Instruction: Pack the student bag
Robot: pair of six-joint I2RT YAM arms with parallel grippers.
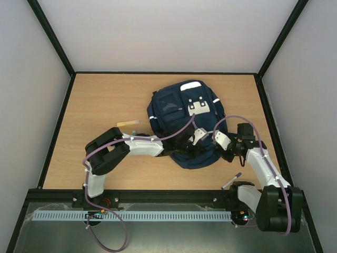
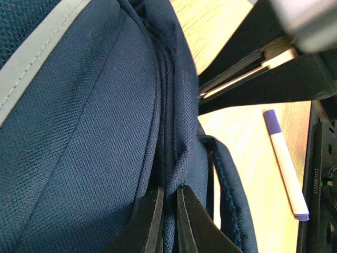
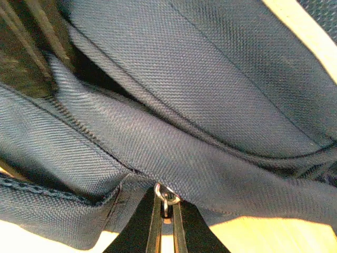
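Note:
The navy bag (image 1: 179, 108) lies on the table with its white patches facing up and its bottom edge toward me. At its lower part my left gripper is shut on a fold of the bag's fabric edge. My right gripper, at the bag's right side, is shut on a small metal zipper pull (image 3: 167, 197). The zipper teeth (image 3: 73, 118) run up to the left along the seam. In the left wrist view, the right gripper's fingers (image 2: 237, 95) appear close by, past the fold. Part of the bag's lower part is hidden beneath the arms in the top view.
A marker with purple ends (image 1: 231, 181) lies on the table near the front edge, beside the right arm. A yellow stick-like item (image 1: 128, 123) rests left of the bag, with a small teal item (image 1: 134, 133) partly hidden by the left arm. The table's left side has a yellow stick-like item and a small teal item on it.

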